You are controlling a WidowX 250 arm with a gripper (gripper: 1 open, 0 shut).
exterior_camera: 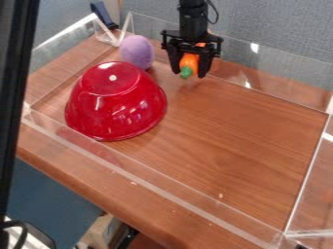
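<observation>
The black gripper point(190, 54) hangs at the top centre, near the back of the wooden tray area. An orange carrot-like object with a green end point(190, 62) is at its fingers; whether they are closed on it is hard to tell. A purple rounded object point(136, 52) stands to the left of the gripper. A large red upturned bowl point(115, 97) sits at the left, in front of the purple object.
Clear plastic walls point(298, 95) edge the wooden surface point(208, 156). The middle and right of the surface are bare. A blue floor and some small items lie outside at the lower left.
</observation>
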